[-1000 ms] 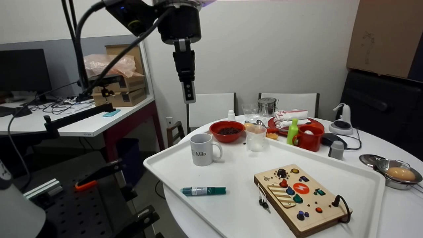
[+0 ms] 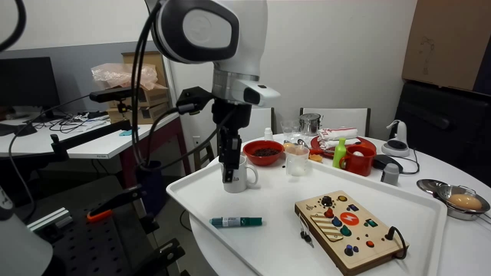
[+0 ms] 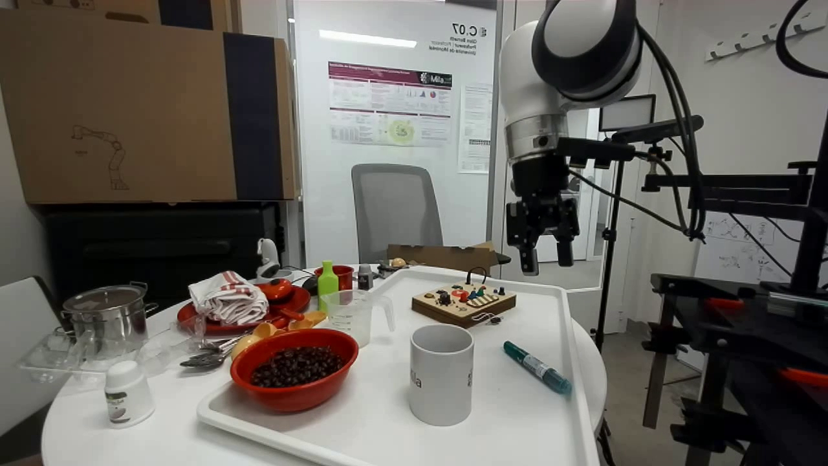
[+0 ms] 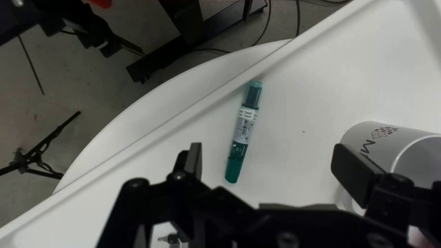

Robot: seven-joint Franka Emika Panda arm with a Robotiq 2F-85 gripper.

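Observation:
My gripper stands open above the tray, its two fingers wide apart and nothing between them. In the wrist view a green marker lies flat on the white tray, below and beyond the gap between the fingers. The same marker rests near the tray's edge in the first exterior view. A grey-white Mila mug stands upright on the tray; the wrist view shows part of the mug beside the right finger. In the first exterior view the gripper partly covers the mug.
A wooden control box with knobs and a cable occupies one side of the tray. Nearby are a red bowl of dark beans, a clear measuring cup and a green bottle. The tray's middle is largely clear.
My gripper has come down a long way and slightly to the right in the first exterior view, now in front of the mug. Marker, mug and box lie where they were.

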